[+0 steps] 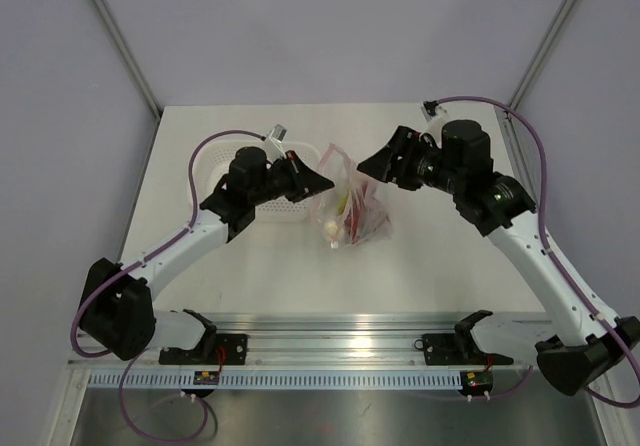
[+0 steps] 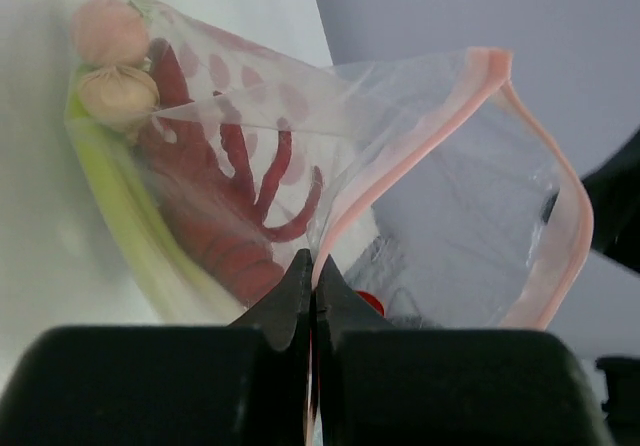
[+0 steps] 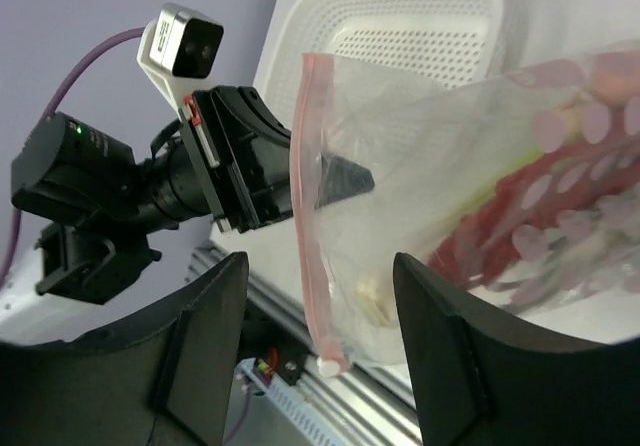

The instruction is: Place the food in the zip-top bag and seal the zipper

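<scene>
The clear zip top bag (image 1: pixel 376 228) lies mid-table with food inside. Through its film in the left wrist view show a red lobster-like piece (image 2: pixel 215 201), a pale bulb (image 2: pixel 118 94), a pinkish round item (image 2: pixel 110 31) and a long green-yellow item (image 2: pixel 115 191). My left gripper is shut on the bag's pink rim (image 2: pixel 400 161), which runs down between its fingertips. The mouth gapes open on the right side in that view. My right gripper stands open at the mouth's other side, with the pink rim visible beyond the gap between its fingers.
A white perforated basket (image 1: pixel 302 148) stands behind the left arm and looks empty where visible. Free table lies in front of the bag and to its right. A metal rail (image 1: pixel 330 328) runs along the front edge.
</scene>
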